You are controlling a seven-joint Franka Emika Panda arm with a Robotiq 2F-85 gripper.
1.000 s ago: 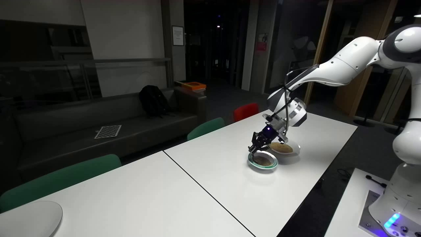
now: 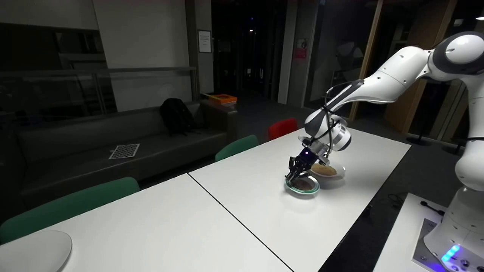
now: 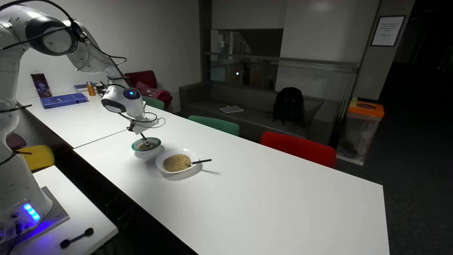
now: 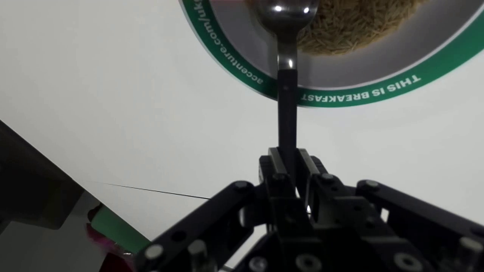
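My gripper is shut on the black handle (image 4: pixel 287 108) of a spoon, which points away from the fingers. The spoon's metal bowl end (image 4: pixel 286 13) reaches inside the green-rimmed bowl (image 4: pixel 383 93), beside and partly over brown grains (image 4: pixel 354 27). Whether it touches the grains or carries any, I cannot tell. From the second exterior view, the green-rimmed bowl (image 3: pixel 158 142) stands on the white table with the spoon slanting down into it. Next to it a larger white dish (image 3: pixel 163 153) holds a heap of grain (image 3: pixel 177 162) and another dark-handled spoon (image 3: pixel 201 161).
Bare white table (image 3: pixel 297 199) stretches right of the dish in the second exterior view. A blue tray (image 3: pixel 63 101) lies on the far table part. Green chairs (image 2: pixel 236 147) and a red chair (image 2: pixel 282 129) line the back edge.
My gripper has shifted slightly lower towards the green-rimmed bowl, the arm moving down a little with it. The bowl and the dish have stayed in place.
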